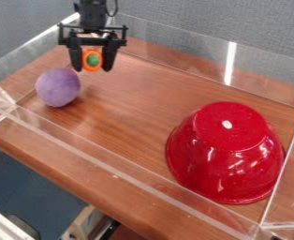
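My black gripper (92,59) is at the upper left, raised over the wooden tray floor, with an orange object with a green spot (92,62) between its fingers. A purple ball (58,87) rests on the floor below and left of it. A large upturned red bowl (224,152) lies at the right.
Clear plastic walls (229,61) enclose the wooden floor (143,117). The middle of the floor between the ball and the bowl is free.
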